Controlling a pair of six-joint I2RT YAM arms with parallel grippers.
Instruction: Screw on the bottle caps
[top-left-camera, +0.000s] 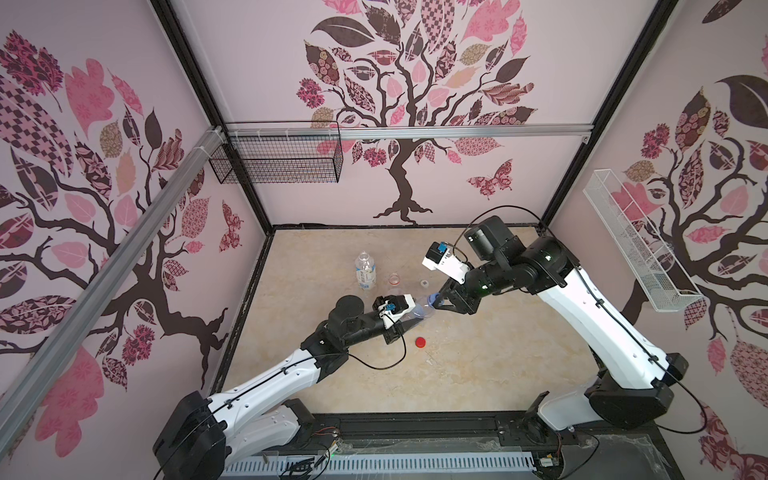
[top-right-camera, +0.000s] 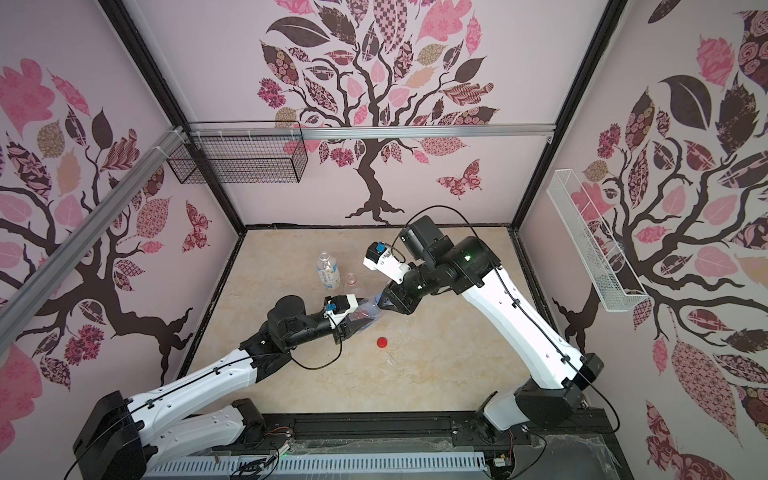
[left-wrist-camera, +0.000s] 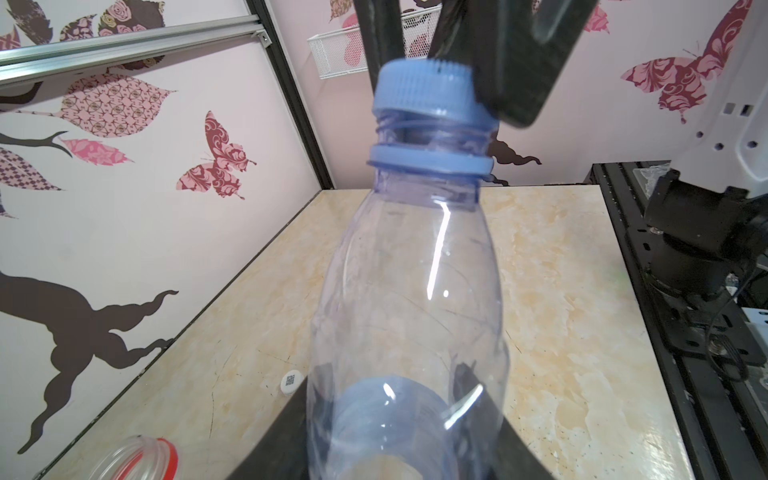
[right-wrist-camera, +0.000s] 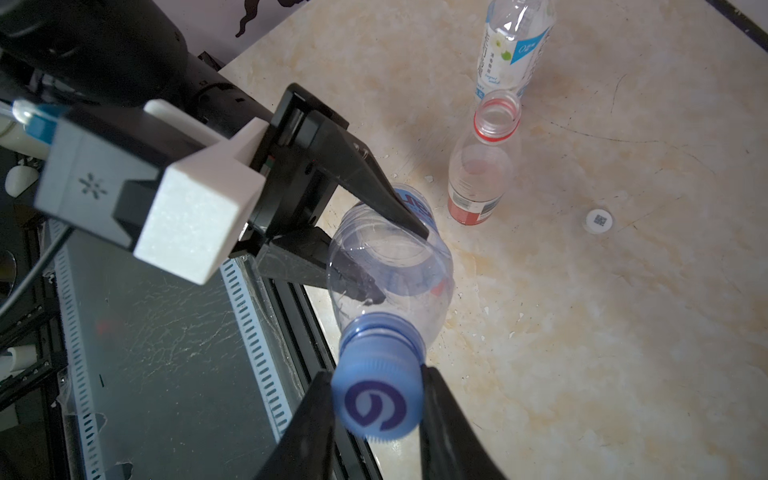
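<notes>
A clear plastic bottle is held by my left gripper (top-left-camera: 408, 316), whose fingers close around its body in the right wrist view. A blue cap (right-wrist-camera: 376, 388) sits at the bottle's mouth, between the fingertips of my right gripper. The left wrist view shows threads between the cap and the neck ring. An uncapped bottle with a red neck ring (right-wrist-camera: 484, 160) stands on the table, and a labelled water bottle (top-left-camera: 365, 272) stands behind it. A red cap (top-left-camera: 420, 342) lies on the table in front of the grippers.
The tabletop (top-left-camera: 512, 352) is mostly clear around the arms. A small white round piece (right-wrist-camera: 599, 221) lies near the uncapped bottle. A wire basket (top-left-camera: 276, 156) hangs at the back left, and a white rack (top-left-camera: 640, 240) at the right.
</notes>
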